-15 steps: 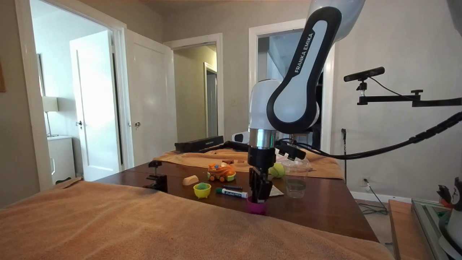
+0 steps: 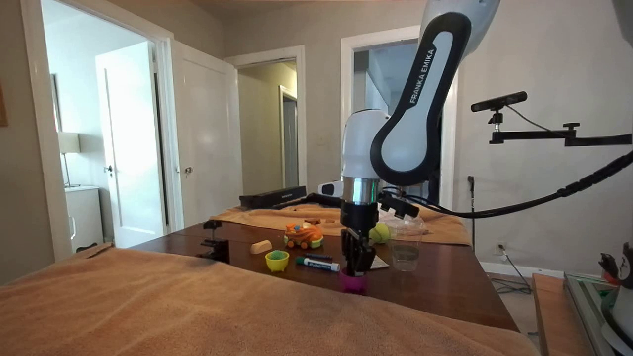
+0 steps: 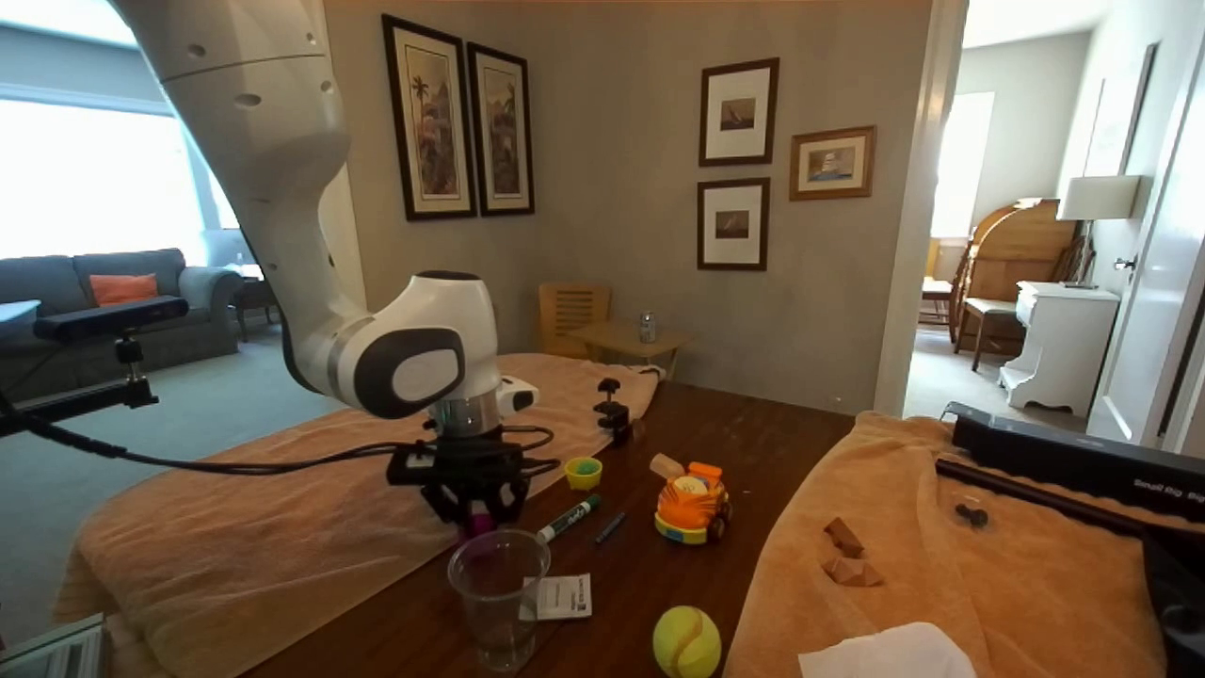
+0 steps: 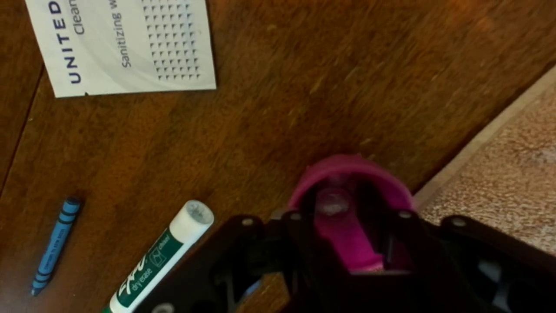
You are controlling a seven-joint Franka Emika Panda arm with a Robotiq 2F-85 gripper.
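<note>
The magenta cup [image 2: 354, 282] stands on the dark table near the front towel, and my gripper [image 2: 356, 270] points straight down into it. In the wrist view the cup's rim [image 4: 346, 162] curves round the dark fingertips [image 4: 369, 201]. A gap shows between the fingers, with the pink inside of the cup and a pale, shiny round spot visible there; I cannot tell whether that spot is a separate object. From the second exterior side, only a bit of the cup [image 3: 482, 525] shows, below the gripper and behind a clear plastic cup [image 3: 500, 599].
Close by lie a green-and-white marker [image 4: 156, 266], a blue crayon [image 4: 56, 246] and a white wipe packet [image 4: 130, 47]. Farther off are a yellow cup [image 2: 277, 261], an orange toy vehicle [image 2: 303, 236] and a tennis ball [image 3: 686, 642]. Towel [image 4: 511, 156] borders the cup's side.
In exterior view 1, the arm and the magenta cup have shifted very slightly to the right. The fingers still reach into the cup, and the other objects have stayed put.
</note>
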